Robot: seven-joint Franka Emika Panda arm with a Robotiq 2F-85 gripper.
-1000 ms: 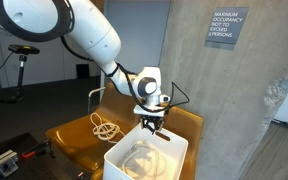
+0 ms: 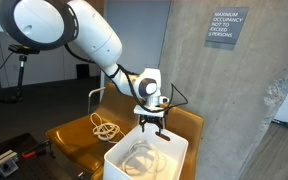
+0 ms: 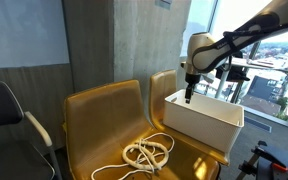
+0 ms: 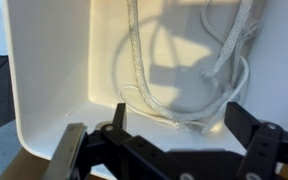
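A white box (image 2: 179, 152) holds a pale rope (image 4: 137, 55), which lies in loose curves on its floor. My gripper hangs over the box with its black fingers spread wide and nothing between them. In the wrist view the rope's lower bend shows just past the gap between the fingertips. Outside the box, a second loosely coiled rope (image 3: 144, 153) rests on a tan chair seat. From the second exterior view, the near wall of the box (image 3: 199, 123) hides the rope inside.
Tan chairs (image 3: 103, 110) stand in a row beside the box, with their backs rising close to it. A concrete wall (image 2: 224, 90) is behind. A dark chair (image 3: 12, 135) stands at the far left of the second exterior view.
The gripper has shifted only slightly above the box. Both ropes and the box look unmoved.
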